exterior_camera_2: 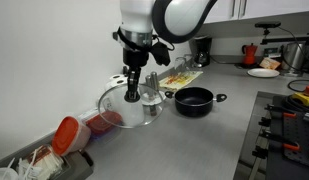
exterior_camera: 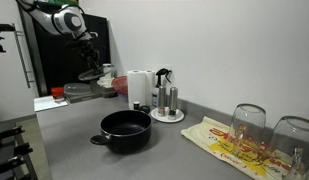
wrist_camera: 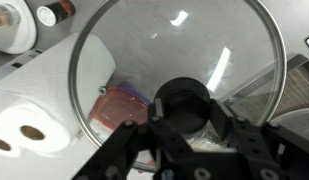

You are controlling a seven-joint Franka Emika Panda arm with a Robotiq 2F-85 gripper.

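Note:
A clear round glass lid (exterior_camera_2: 116, 110) with a metal rim is held up off the table. My gripper (exterior_camera_2: 131, 76) is shut on its black knob (wrist_camera: 184, 105), which sits between the fingers in the wrist view. In exterior view 1 the lid (exterior_camera: 92, 76) appears toward the back left, roughly level and tilted a little. An uncovered black pot (exterior_camera: 128, 140) with side handles stands on the grey table, apart from the lid. In exterior view 2 the pot (exterior_camera_2: 195, 106) is to the right of the lid.
White paper towel rolls (exterior_camera: 141, 82) stand near the wall, beside a white plate (exterior_camera: 178, 119) with bottles. Farther right, upturned glass jars (exterior_camera: 246, 124) rest on a patterned cloth (exterior_camera: 214, 143). Red containers (exterior_camera_2: 69, 134) lie near the lid's side. The table around the pot is clear.

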